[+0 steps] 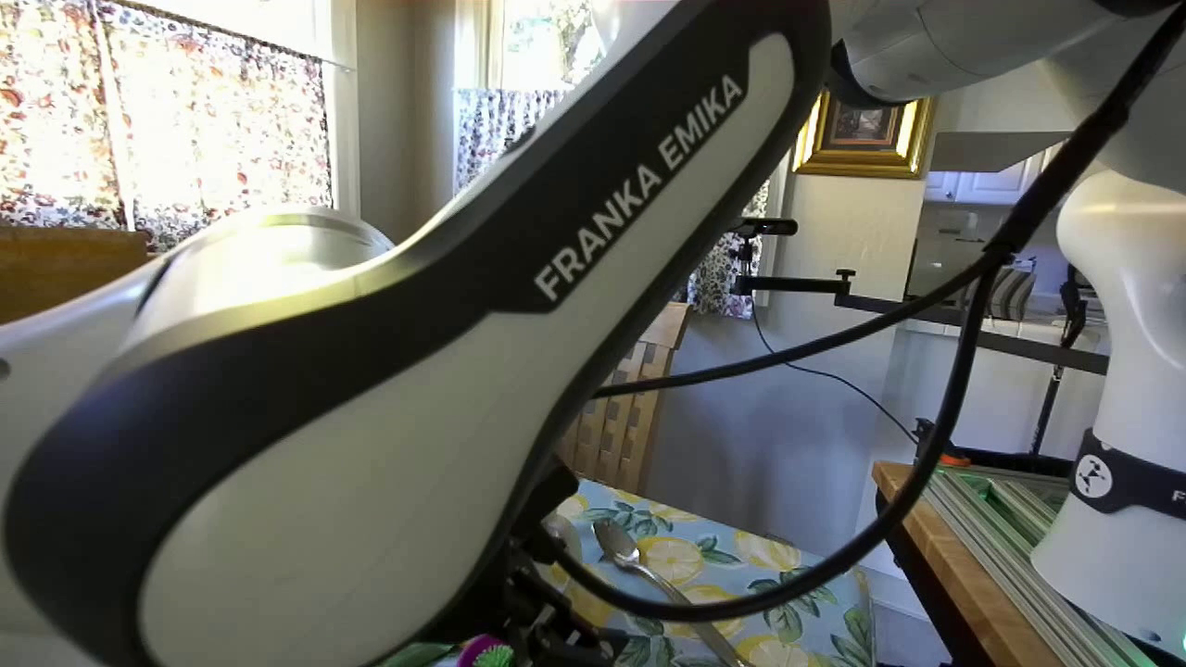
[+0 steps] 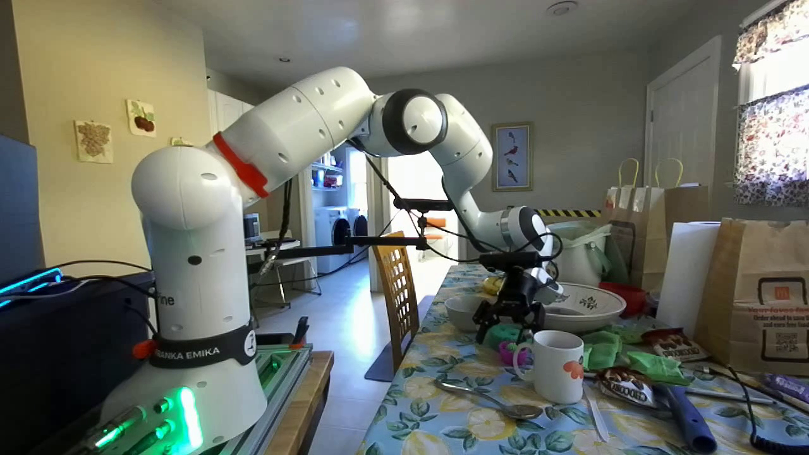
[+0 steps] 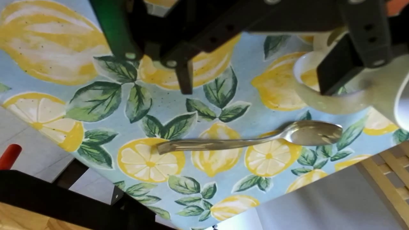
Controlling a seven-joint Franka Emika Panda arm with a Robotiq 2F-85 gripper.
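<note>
My gripper is open in the wrist view, its two dark fingers wide apart with nothing held between them. The right finger overlaps the handle of a white mug; whether they touch I cannot tell. A metal spoon lies flat on the tablecloth, apart from the fingers in this view. In exterior view 2 the gripper points down behind the upright mug, with the spoon to the mug's left. Exterior view 1 shows part of the spoon beyond the arm.
A pink item sits close below the gripper. Behind stand a small white bowl and a large white bowl. Green bags, wrapped snacks and paper bags crowd the right. The lemon-print table's near left area is fairly clear.
</note>
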